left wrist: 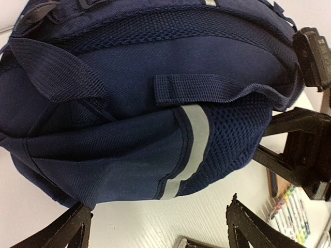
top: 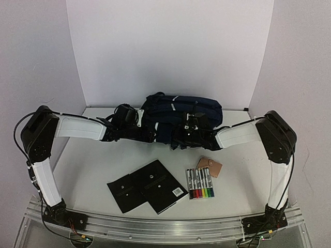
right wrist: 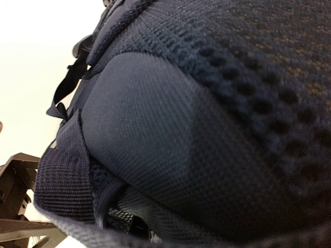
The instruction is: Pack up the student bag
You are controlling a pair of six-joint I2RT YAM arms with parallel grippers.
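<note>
The navy student bag [top: 194, 106] lies at the back middle of the table, its front part [left wrist: 129, 160] with a pale reflective strip filling much of the left wrist view. My left gripper [top: 151, 135] is at the bag's left front; its fingers [left wrist: 70, 227] stand wide apart in the left wrist view, with bag cloth just beyond. My right gripper [top: 181, 142] is against the bag's front, by the mesh and strap [left wrist: 217, 89]. Navy fabric [right wrist: 145, 113] fills the right wrist view and hides its fingertips, so its hold cannot be judged.
In front lie a black folder [top: 155, 181] and a smaller black pouch [top: 124, 194], overlapping. To their right are a pack of coloured markers [top: 200, 183] and a tan wallet [top: 209, 166]. The table's left and right sides are bare.
</note>
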